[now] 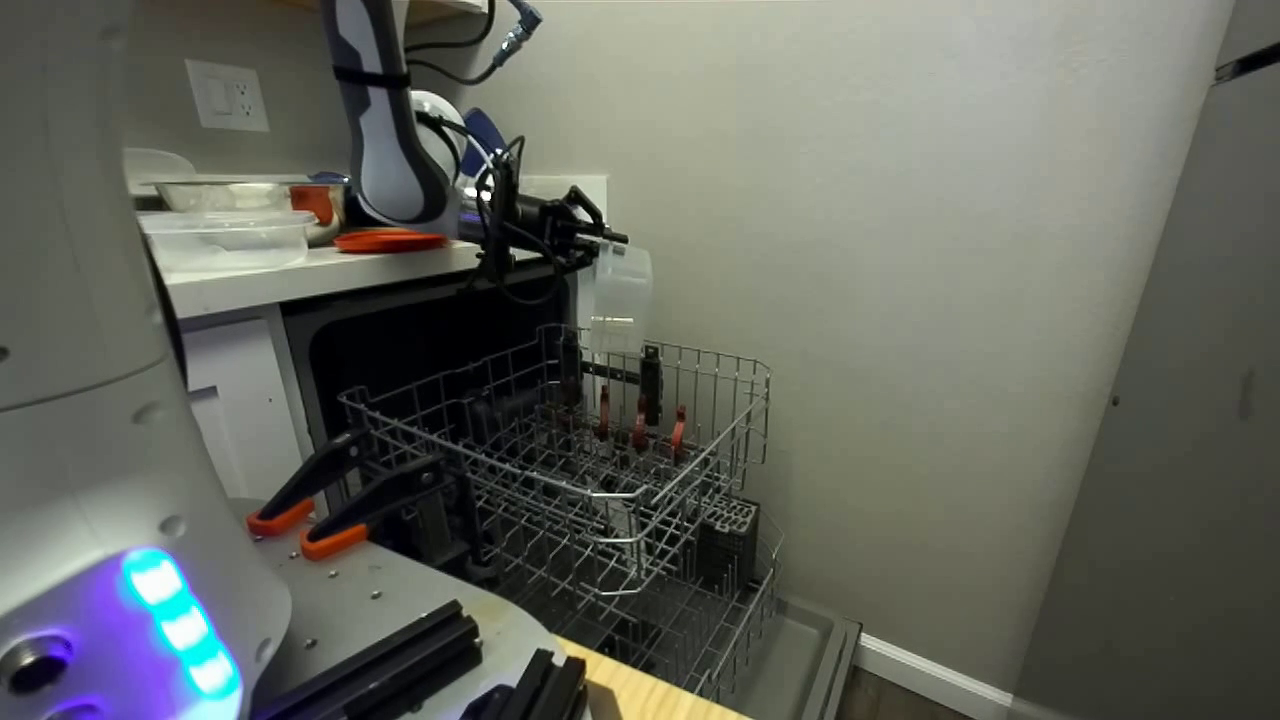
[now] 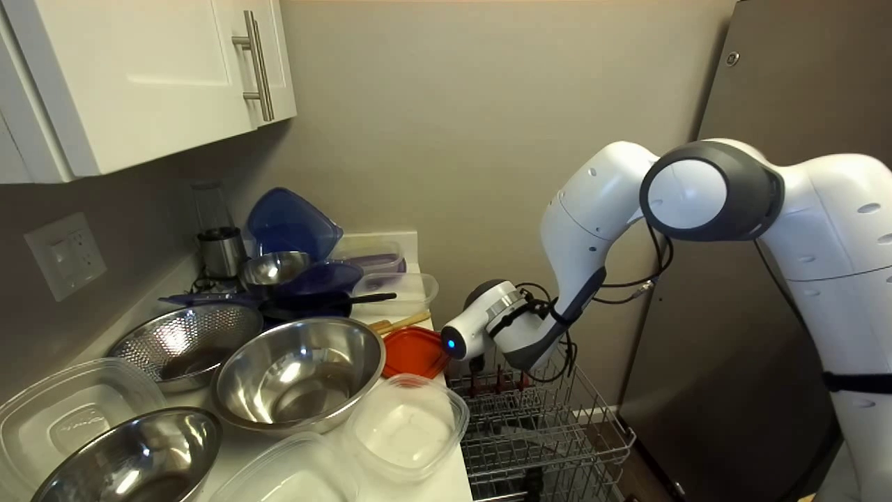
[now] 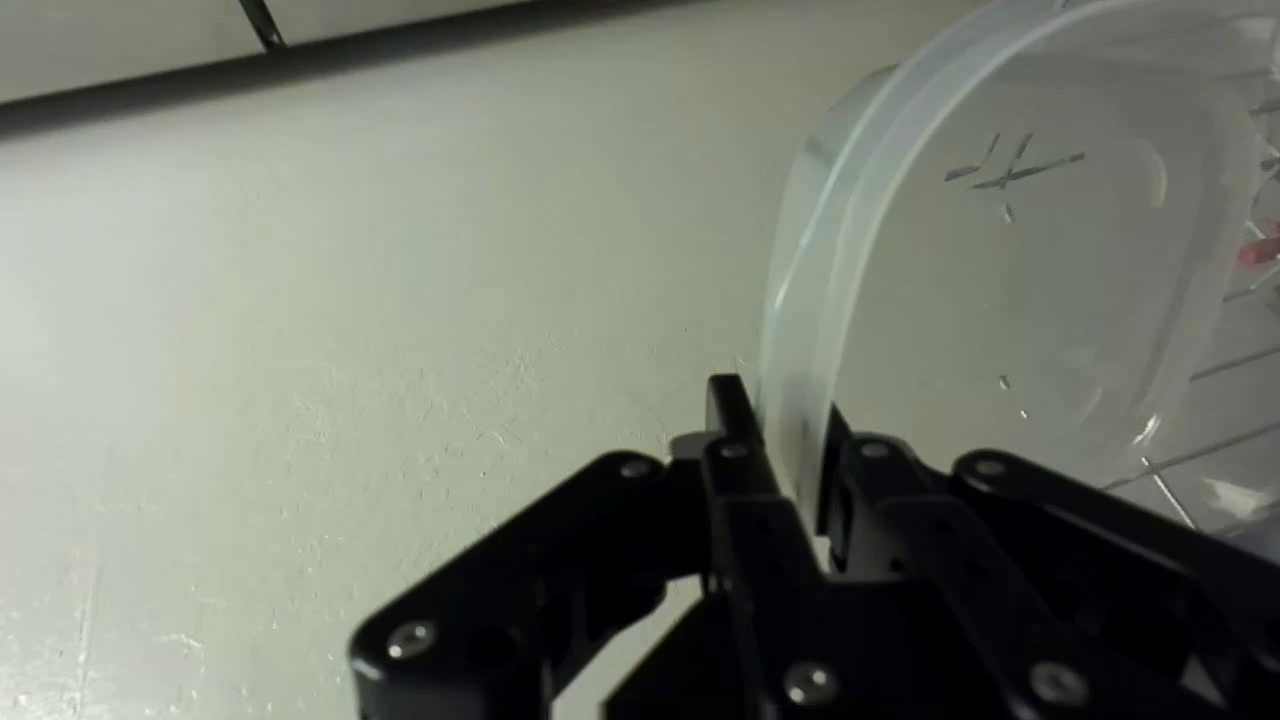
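Note:
A clear plastic container (image 1: 621,294) hangs from my gripper (image 1: 614,239) above the back of the dishwasher's upper rack (image 1: 732,360). In the wrist view my gripper is shut on the rim of this container (image 3: 1056,252), one finger on each side of the wall. Its opening faces sideways. Exterior view 1 shows its lower edge close to the rack's back wires; whether they touch I cannot tell. In exterior view 2 the arm hides both the container and the fingers.
The pulled-out racks (image 2: 535,418) stand beside the counter (image 1: 240,294), with red tines (image 1: 639,426) in the upper one. Steel bowls (image 2: 301,376), clear containers (image 2: 405,427) and a red lid (image 2: 415,351) crowd the counter. A bare wall (image 1: 912,300) rises behind the rack.

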